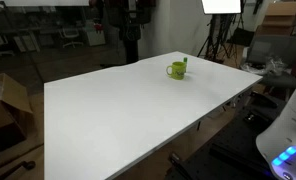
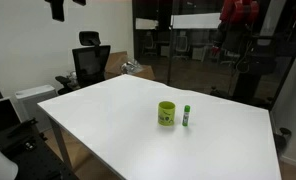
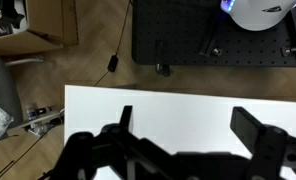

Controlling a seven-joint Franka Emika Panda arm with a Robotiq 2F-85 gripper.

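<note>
A green mug (image 2: 166, 114) stands upright on the white table (image 2: 108, 115), its handle showing in exterior view 1 on the mug (image 1: 176, 71). Close beside it is a small upright green tube or bottle (image 2: 186, 117), seen also in the other exterior view as a thin green tube (image 1: 185, 65). In the wrist view my gripper is open, its two black fingers wide apart with only bare white tabletop and floor behind them. Neither the mug nor the tube shows in that view. Dark gripper parts hang high at the top left of exterior view 2, well away from both objects.
Most of the tabletop (image 1: 108, 110) is bare. Beyond its edge in the wrist view lies a dark perforated base plate (image 3: 168, 45) with the white robot base (image 3: 260, 10). Cardboard boxes (image 1: 6, 105) and chairs stand off the table.
</note>
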